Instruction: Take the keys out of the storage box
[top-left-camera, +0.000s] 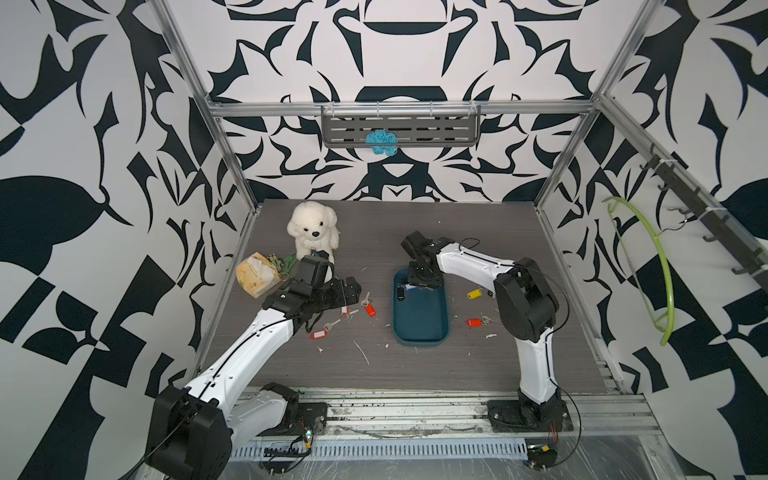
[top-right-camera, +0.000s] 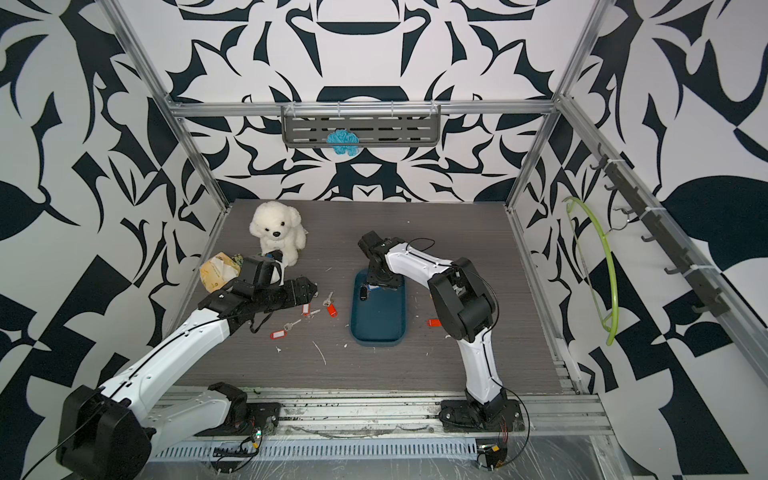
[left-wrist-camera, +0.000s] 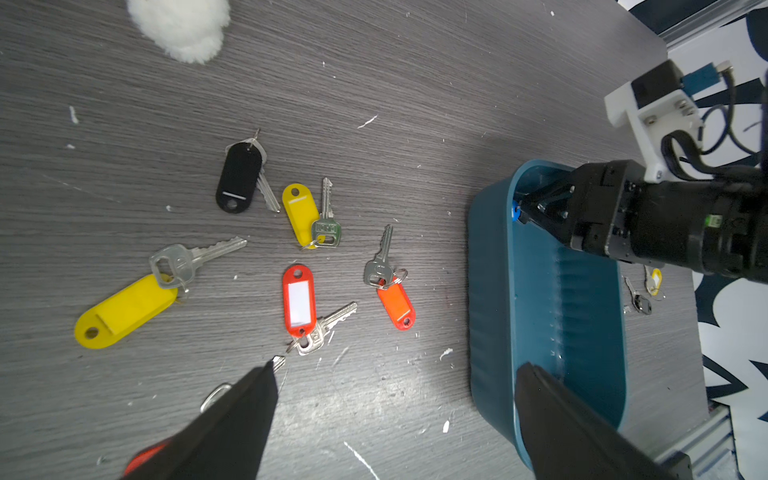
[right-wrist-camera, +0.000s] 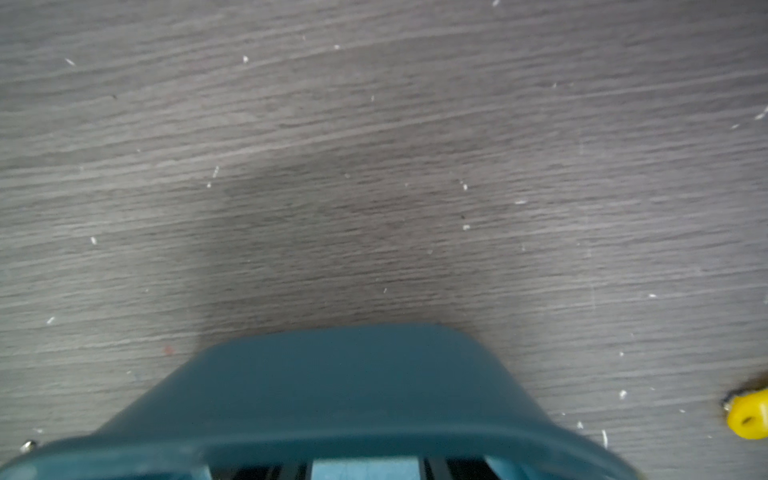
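Note:
The teal storage box stands mid-table. My right gripper reaches down into its far end. A blue tag shows by the right fingertips in the left wrist view; whether it is gripped is hidden. A black tag lies inside the box at the far left. In the right wrist view the box wall covers most of the fingers, and a pale blue patch shows between dark edges. Left of the box, my left gripper hangs open above the table, its fingers wide apart and empty.
Several tagged keys lie left of the box, among them a red tag, a yellow tag and a black tag. Right of it are a yellow tag and a red tag. A white plush dog sits behind.

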